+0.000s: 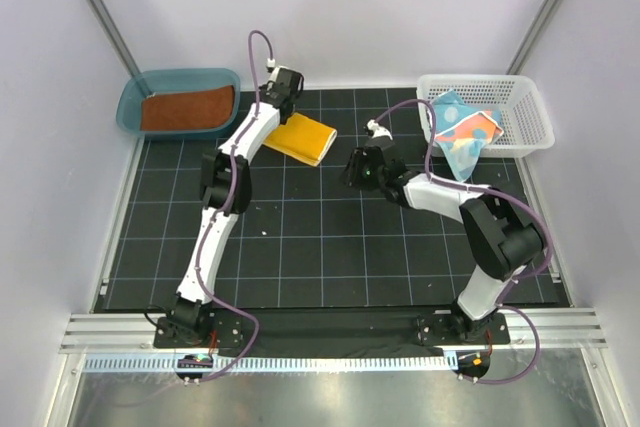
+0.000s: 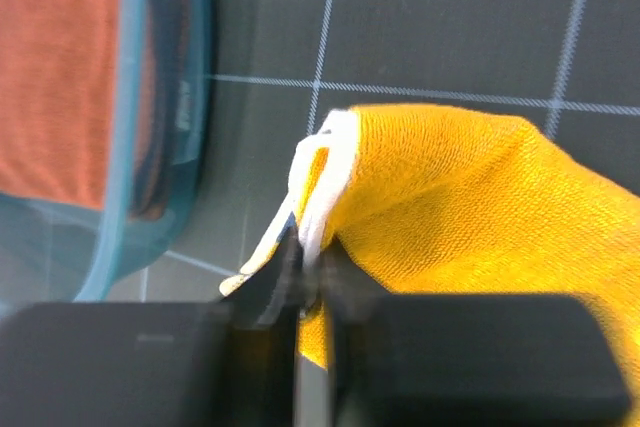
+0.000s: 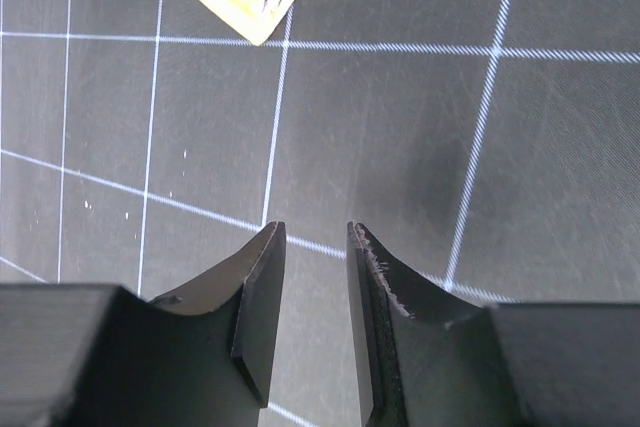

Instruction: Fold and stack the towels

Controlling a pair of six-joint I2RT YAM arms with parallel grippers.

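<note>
A folded yellow towel [image 1: 306, 139] with white edges lies at the back of the dark mat, right of the blue bin [image 1: 130, 112]. My left gripper [image 1: 290, 115] is shut on one end of it; in the left wrist view its white edge [image 2: 340, 162] bunches between the fingers. Most of the towel rests on the mat. A brown-orange towel [image 1: 188, 109] lies folded in the blue bin. My right gripper [image 1: 352, 169] stands open over the mat, right of the yellow towel, with an empty gap between its fingers.
A white basket [image 1: 525, 112] at the back right holds a blue, dotted towel [image 1: 462, 152] with an orange part, which hangs over its front rim. The middle and front of the mat [image 1: 300, 247] are clear.
</note>
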